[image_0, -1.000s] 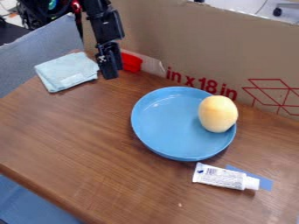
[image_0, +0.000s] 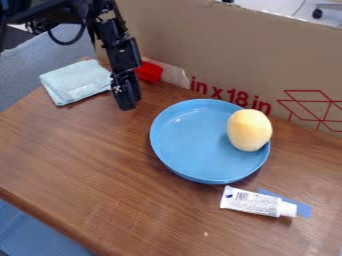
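My black gripper (image_0: 127, 98) is low at the back left of the wooden table, pointing down beside a folded pale blue cloth (image_0: 74, 82), on the cloth's right. A red object (image_0: 152, 71) sits partly hidden behind it. I cannot make out whether its fingers are open or shut. A blue plate (image_0: 194, 140) lies right of centre, holding a pale yellow round object (image_0: 249, 130). A white tube (image_0: 257, 202) lies on a blue patch at the lower right.
A cardboard panel (image_0: 241, 60) with red print stands along the back. The wooden table (image_0: 94, 170) is clear at the centre left and front.
My gripper has come down lower, toward the tabletop beside the cloth. The cloth, plate, round object and tube look unmoved.
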